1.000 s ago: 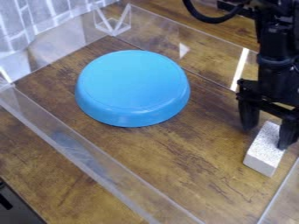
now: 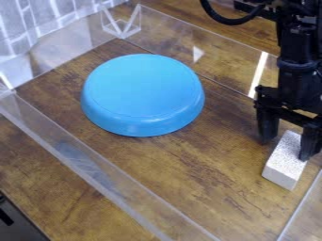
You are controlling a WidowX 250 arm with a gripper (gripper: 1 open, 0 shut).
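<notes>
My black gripper [image 2: 285, 120] reaches down from the top right, its fingers spread open on either side of the upper end of a white speckled block [image 2: 285, 165], which lies on the wooden surface at the right. Whether the fingers touch the block is unclear.
A large upturned blue bowl or disc [image 2: 142, 92] sits on the wooden surface [image 2: 126, 179] at upper left. Clear walls border the workspace. The middle and lower left are free.
</notes>
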